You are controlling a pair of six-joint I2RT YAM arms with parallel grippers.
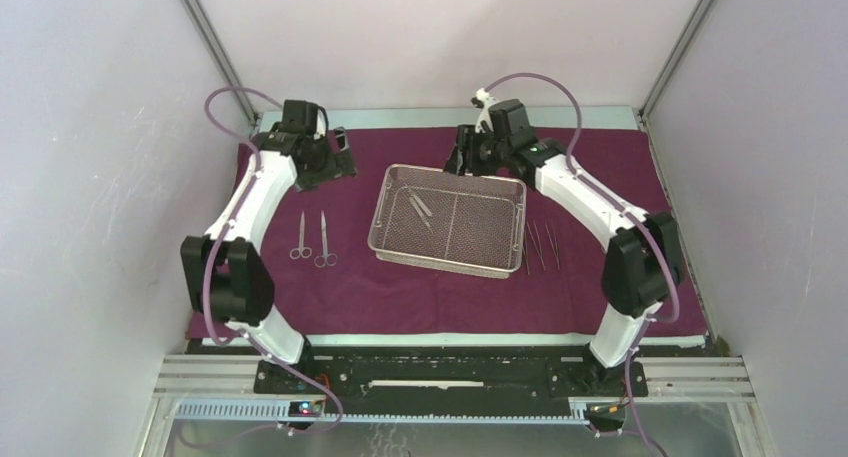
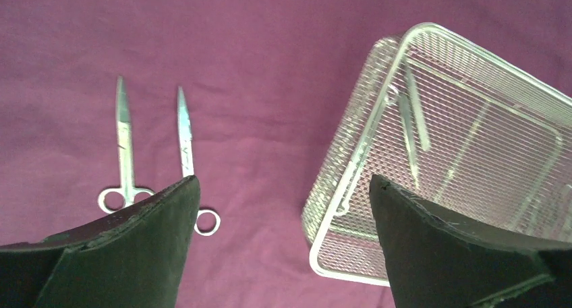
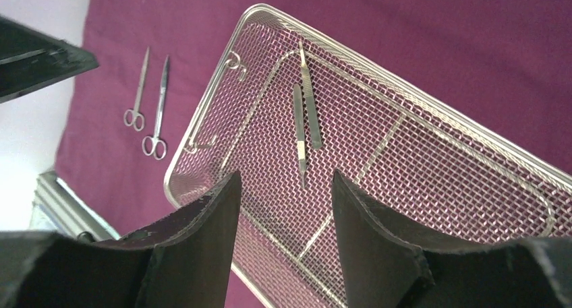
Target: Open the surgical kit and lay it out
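Observation:
A silver wire-mesh tray (image 1: 446, 269) stands mid-cloth with two slim knife-like instruments inside, the front one (image 3: 299, 122) and the back one (image 3: 309, 106) lying nearly parallel on the mesh. Two pairs of scissors, a left pair (image 1: 302, 239) and a right pair (image 1: 324, 243), lie side by side left of the tray. Thin metal instruments (image 1: 538, 245) rest just right of it. My left gripper is open and empty above the cloth behind the scissors. Over the tray's back edge, my right gripper is open too, with the knives lying below and ahead of its fingers.
Purple cloth (image 1: 420, 312) covers the table, with bare strips in front of and behind the tray. White walls close in both sides. In the right wrist view, part of the left arm (image 3: 40, 62) juts in at upper left.

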